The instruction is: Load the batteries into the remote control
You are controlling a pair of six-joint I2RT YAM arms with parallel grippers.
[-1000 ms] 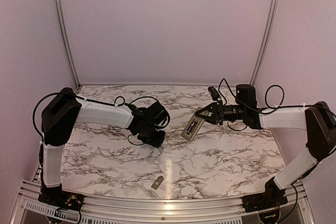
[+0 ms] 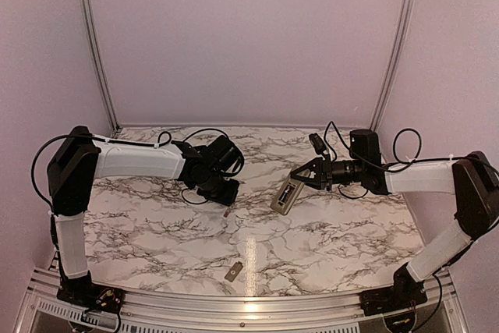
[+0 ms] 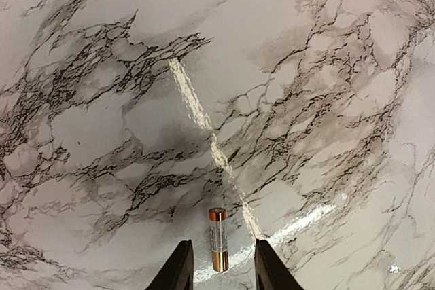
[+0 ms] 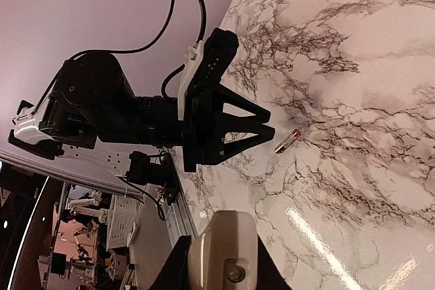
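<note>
A single battery (image 3: 219,239) (image 4: 287,141) (image 2: 227,212) lies on the marble table. My left gripper hangs just beside it with fingers apart, the battery showing between the tips in the left wrist view, not gripped. My right gripper (image 2: 304,173) is shut on the remote control (image 2: 282,199) (image 4: 221,252), which it holds tilted with its opened battery compartment showing in the top view. A small grey piece, likely the battery cover (image 2: 234,271), lies near the table's front edge.
The marble table (image 2: 351,247) is mostly clear. Pale walls enclose it at back and sides, and a metal rail (image 2: 249,302) runs along the front edge.
My left gripper has shifted up and to the left in the top view, uncovering the battery. My right gripper and the remote are nearly still.
</note>
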